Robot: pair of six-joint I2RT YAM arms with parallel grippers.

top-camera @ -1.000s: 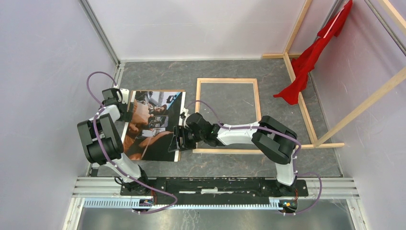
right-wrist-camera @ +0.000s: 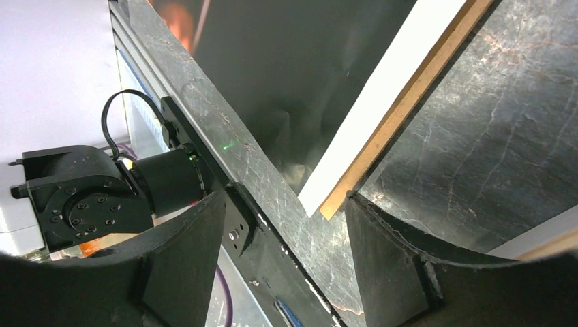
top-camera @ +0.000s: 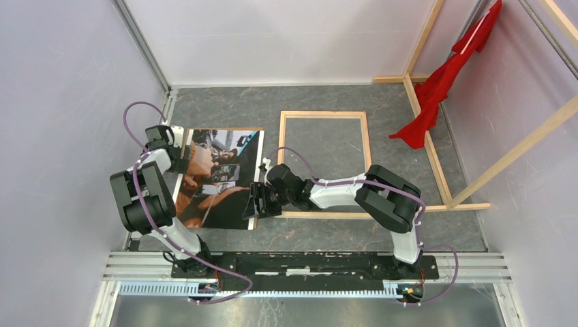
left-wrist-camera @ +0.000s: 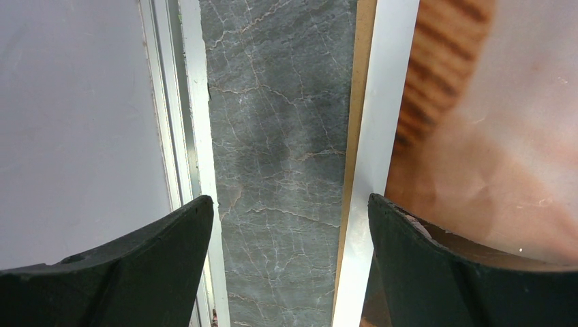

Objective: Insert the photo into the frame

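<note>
The photo [top-camera: 225, 194], a print with white side strips, lies on a brown backing board [left-wrist-camera: 354, 102] at the left of the floor. To its right is the light wooden frame [top-camera: 324, 114], its near side partly hidden by my right arm. At the photo's left edge, my left gripper is open; its right finger [left-wrist-camera: 416, 252] overlaps the white strip in view, with bare floor between the fingertips. My right gripper is over the near right corner of the photo, fingers apart; the white strip's end [right-wrist-camera: 315, 197] shows between them. Whether either touches the photo, I cannot tell.
A red cloth [top-camera: 436, 95] hangs over wooden bars at the right. The black rail [top-camera: 300, 264] carrying both arms runs along the near side. A wall rises close to my left gripper. Grey floor [top-camera: 238, 105] behind the photo is free.
My right gripper has shifted slightly to the right and toward the near side over the photo's corner. The left arm, photo and frame have stayed in place.
</note>
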